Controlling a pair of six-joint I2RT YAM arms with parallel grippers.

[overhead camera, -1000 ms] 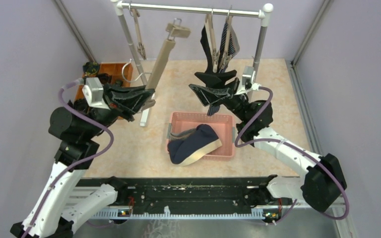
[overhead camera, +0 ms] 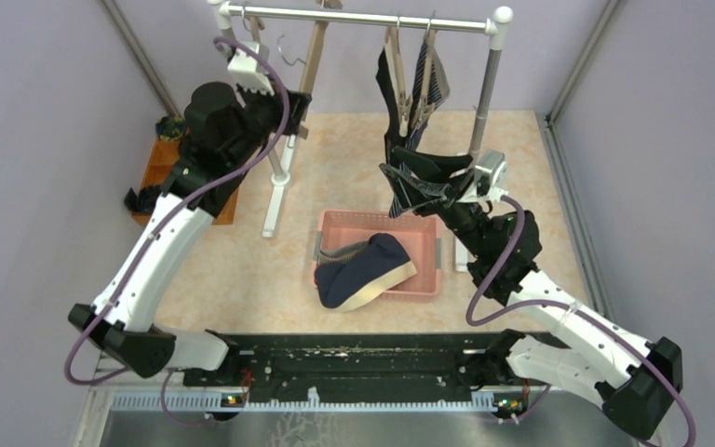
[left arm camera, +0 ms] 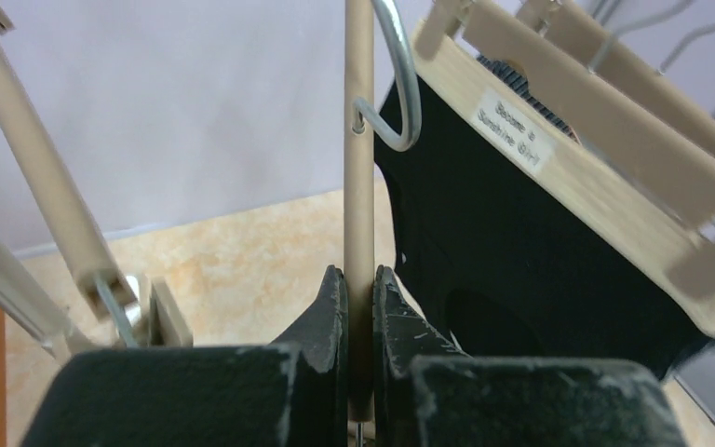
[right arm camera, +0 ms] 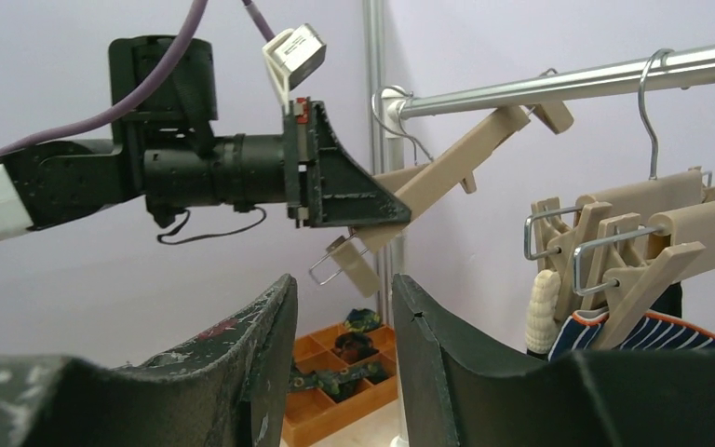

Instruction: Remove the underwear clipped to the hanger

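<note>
My left gripper is shut on a bare beige clip hanger [overhead camera: 315, 51], whose metal hook shows in front of the fingers. In the top view this hanger reaches up to the rack's rail [overhead camera: 363, 16], with no garment on it. Two more hangers [overhead camera: 394, 56] hang farther right on the rail with a black underwear [left arm camera: 521, 223] and a striped underwear [overhead camera: 438, 79] clipped on. My right gripper is apart at the fingers, empty, just in front of these garments. A navy underwear with beige waistband [overhead camera: 363, 270] lies over the basket.
The pink basket [overhead camera: 424, 237] stands on the table at the middle. An orange compartment box [right arm camera: 335, 424] sits at the left behind my left arm. Another empty hanger [left arm camera: 42, 149] hangs at the rail's left end. The rack's posts [overhead camera: 484, 102] flank the work area.
My left gripper has moved up and toward the rack, carrying the bare hanger to the rail. My right gripper has shifted slightly right. The navy underwear has stayed in place.
</note>
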